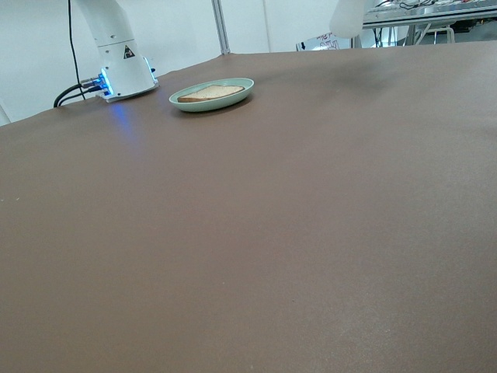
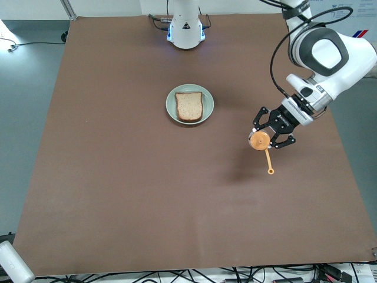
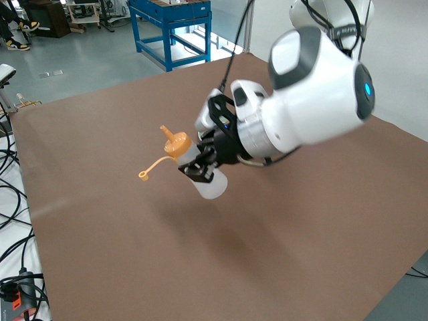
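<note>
My gripper [image 2: 273, 130] hangs over the right part of the brown table, shut on a white squeeze bottle [image 3: 208, 184] with an orange cap [image 2: 259, 140] and a dangling orange cap strap. In the right view the bottle is tilted, nozzle up and to the left. A pale green plate [image 2: 171, 106] holding a slice of bread [image 2: 189, 106] rests on the table left of the gripper in the left view; it also shows near the back in the top view as a plate [image 1: 194, 106].
My arm's base [image 2: 185, 34] with cables stands at the back of the table [image 2: 177, 194]. Cables run along the near edge, with a white cylinder [image 2: 15, 262] at the lower left. The table is otherwise clear.
</note>
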